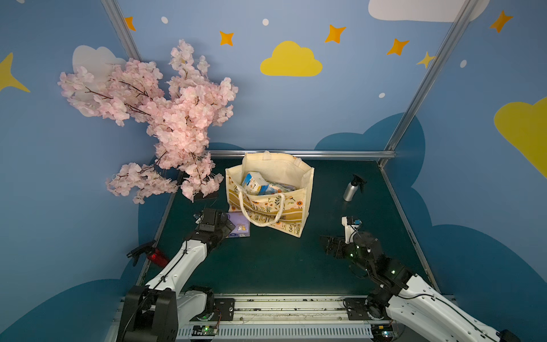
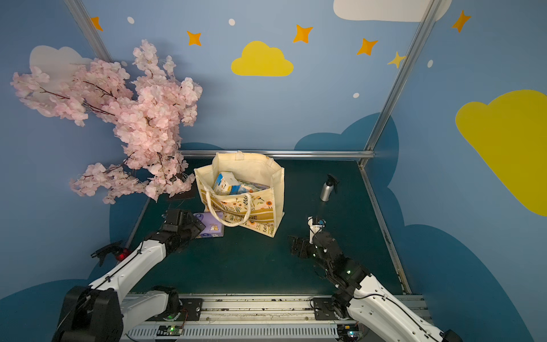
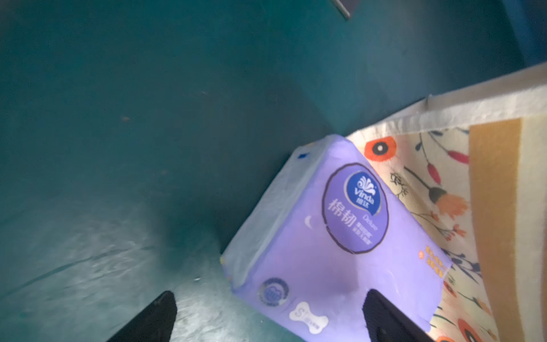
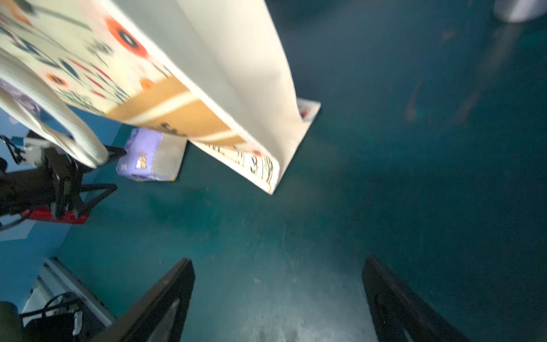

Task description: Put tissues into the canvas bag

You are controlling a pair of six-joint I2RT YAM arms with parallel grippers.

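Note:
A purple Vinda tissue pack (image 3: 342,239) lies on the table against the front left side of the floral canvas bag (image 1: 296,205). My left gripper is open above the pack's near end, one finger (image 3: 393,319) over the purple wrapper and the other (image 3: 151,319) over bare table. The bag stands upright with its mouth open; a white-and-blue tissue pack (image 1: 254,183) and other packs rest inside. Right of the bag, my right gripper is open and empty, with bare table below it. From above, the left arm covers part of the purple pack.
A silver spray bottle (image 1: 349,191) stands at the back right, and a red spray bottle (image 1: 157,258) sits at the left edge. Pink blossom branches (image 1: 182,125) overhang the back left. The table's front middle is clear, and a rope handle (image 1: 261,221) hangs over the bag's front.

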